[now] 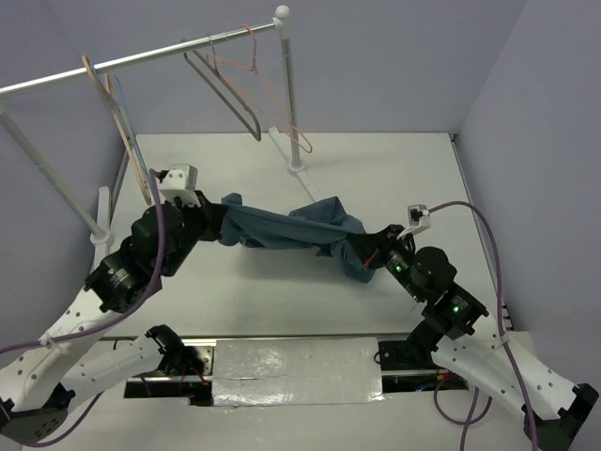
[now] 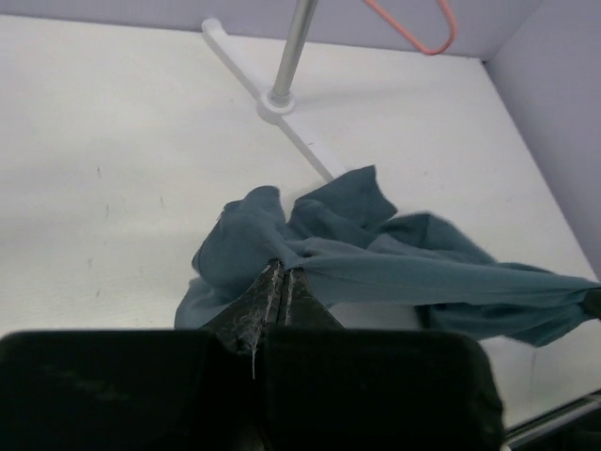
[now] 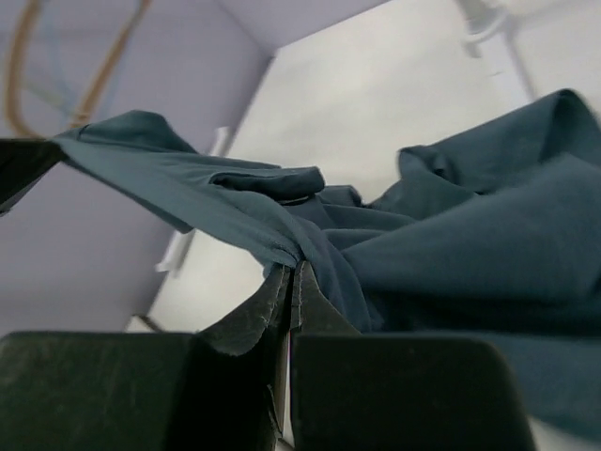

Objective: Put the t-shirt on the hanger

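Observation:
A dark teal t-shirt (image 1: 291, 230) hangs bunched above the white board, its near edge stretched between my grippers. My left gripper (image 1: 214, 216) is shut on its left end; in the left wrist view the fingertips (image 2: 280, 282) pinch the cloth. My right gripper (image 1: 366, 249) is shut on the right end, with fingertips (image 3: 302, 277) closed on the fabric in the right wrist view. Several hangers hang from the rail above: a pink one (image 1: 272, 99), a grey one (image 1: 230, 94), and wooden and blue ones (image 1: 117, 113) at the left.
The metal rail (image 1: 155, 54) stands on posts with white feet (image 1: 300, 178) at the back and left. Grey walls enclose the board (image 1: 423, 169). Bare board shows around the shirt.

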